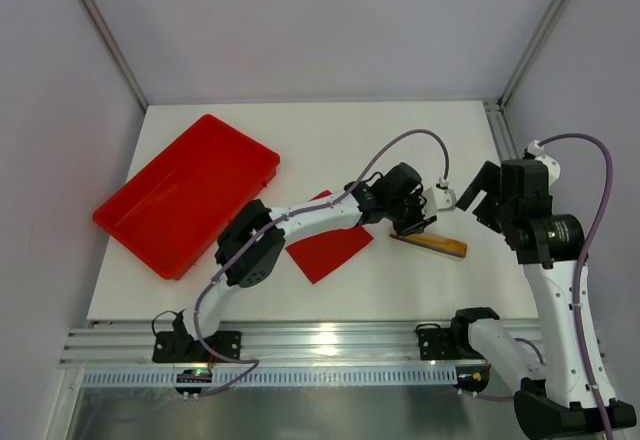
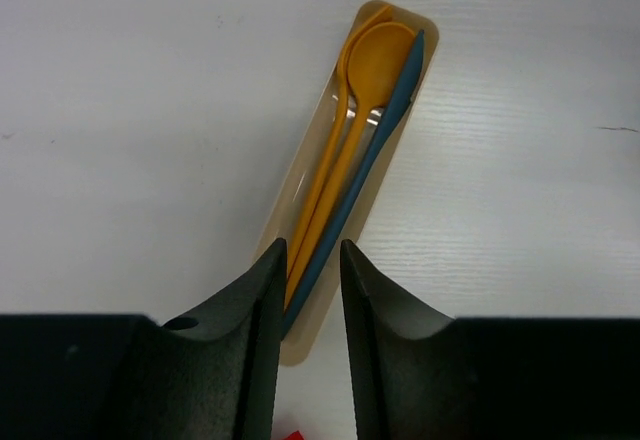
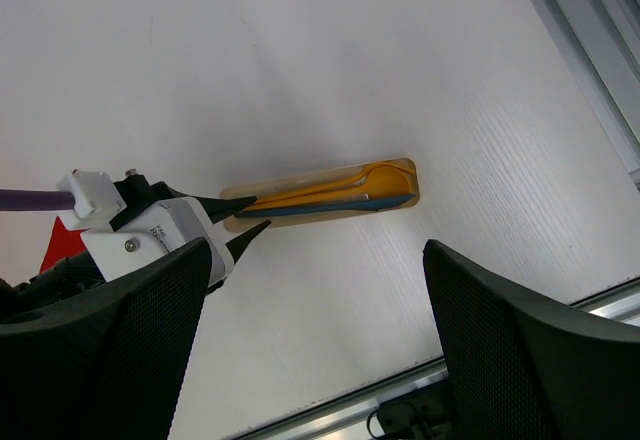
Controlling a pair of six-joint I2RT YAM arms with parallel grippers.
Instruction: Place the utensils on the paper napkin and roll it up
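A narrow tan tray (image 2: pixel 323 305) holds orange utensils, among them a spoon (image 2: pixel 378 65), and a dark blue utensil (image 2: pixel 385 120). It lies on the table right of the red napkin (image 1: pixel 325 254), which is partly covered by the left arm. My left gripper is over the tray's left end, its fingertips apart, with the handles showing between them. Whether they touch anything is unclear. Off to the right, over the table's right side, my right gripper has its fingers wide apart and nothing between them.
A big red bin (image 1: pixel 190 195) takes up the left of the white table. The back of the table and the area in front of the tray are clear. Metal rails (image 1: pixel 310 335) run along the front edge.
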